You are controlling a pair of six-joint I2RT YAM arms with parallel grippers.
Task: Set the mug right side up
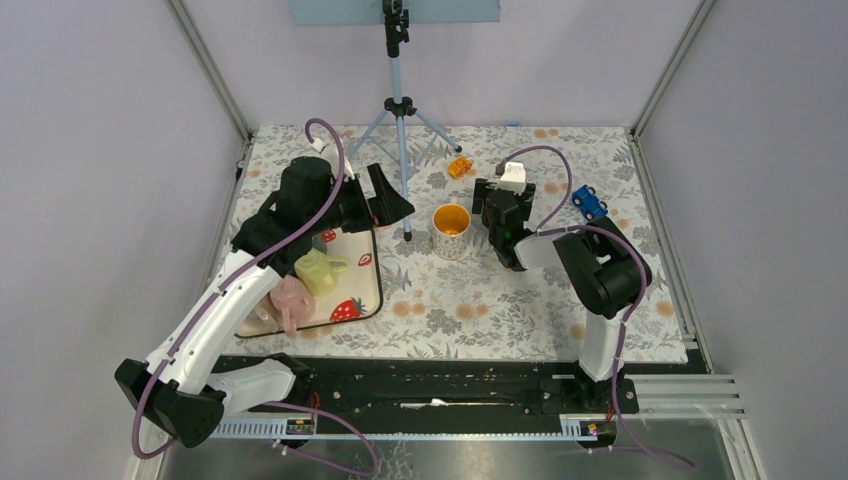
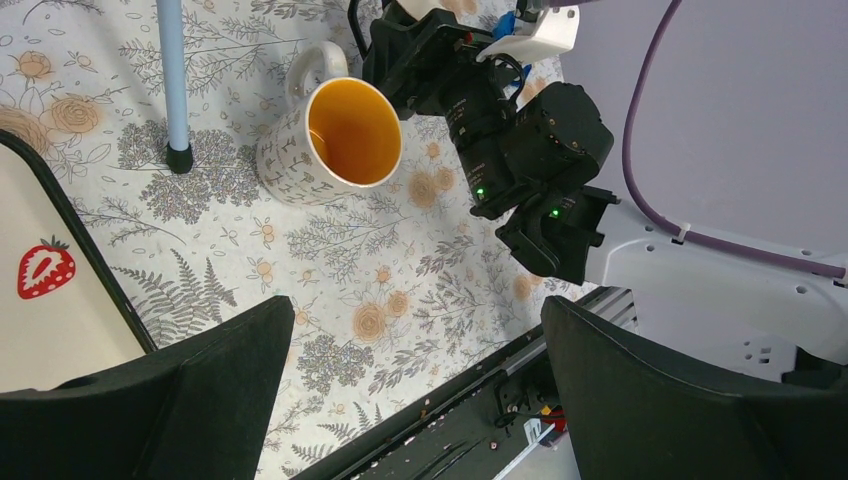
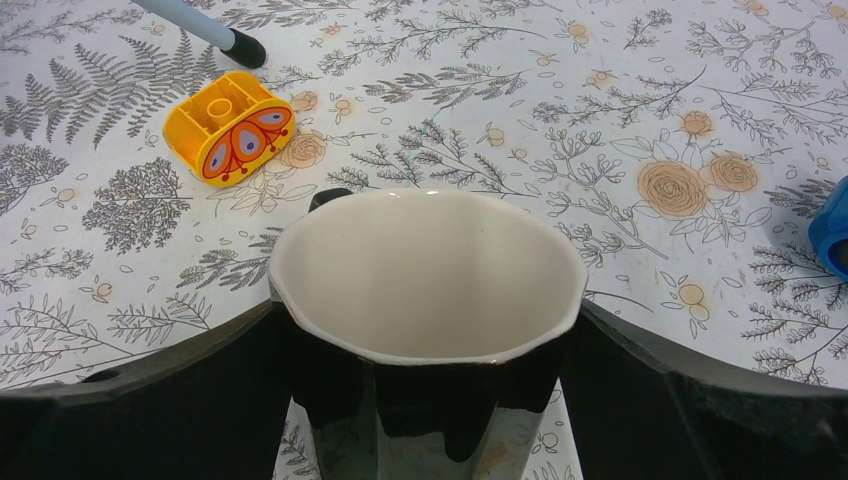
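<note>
A white patterned mug with orange interior (image 1: 450, 232) stands with its opening up near the middle of the table, handle to the back in the left wrist view (image 2: 300, 165). My right gripper (image 1: 503, 192) is behind and right of it; in the right wrist view a white-rimmed dark vessel (image 3: 425, 270) sits between its open fingers, whether touching cannot be told. My left gripper (image 1: 388, 195) hangs open at the left of the mug, above the table, with nothing between its fingers.
A strawberry tray (image 1: 365, 300) with yellow and pink items is at left. A tripod leg (image 2: 172, 80) stands left of the mug. An orange block (image 3: 228, 130) and blue toy (image 1: 590, 202) lie behind. The front middle is clear.
</note>
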